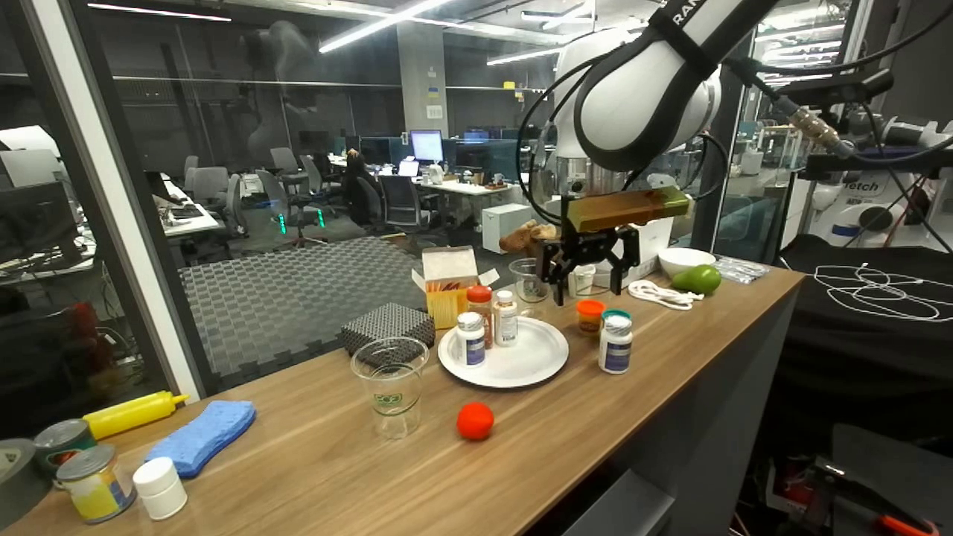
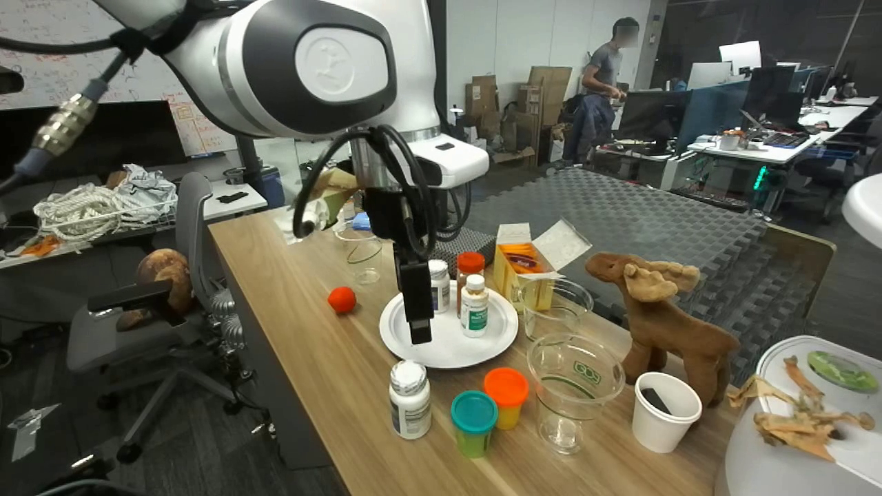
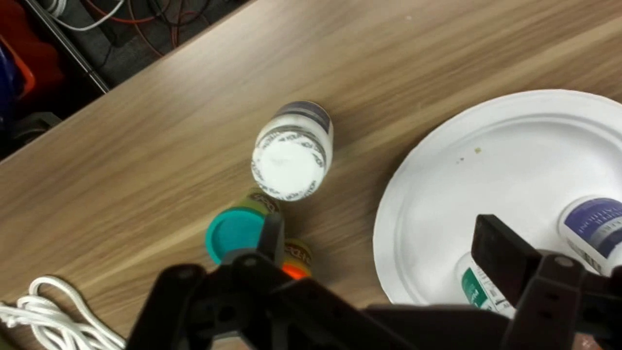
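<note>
My gripper (image 1: 590,290) hangs open above the table, with nothing between its fingers. On the white plate (image 1: 527,368) stand a red-capped bottle (image 2: 469,266), a white bottle with a green label (image 2: 475,307) and a white bottle with a blue label (image 1: 470,339). Another white bottle (image 2: 410,400) stands upright on the bare wood beside the plate; the wrist view shows this same bottle (image 3: 294,151) from above, ahead of the fingers. Close to it are a teal-lidded tub (image 2: 473,423) and an orange-lidded tub (image 2: 506,397), both partly covered by a finger in the wrist view.
Clear cups (image 2: 570,388), a white cup (image 2: 665,412) and a toy moose (image 2: 670,326) stand along the back. A red ball (image 1: 475,420) and another clear cup (image 1: 393,388) lie left of the plate. White cord (image 1: 665,295) lies to the right. The front wood strip is free.
</note>
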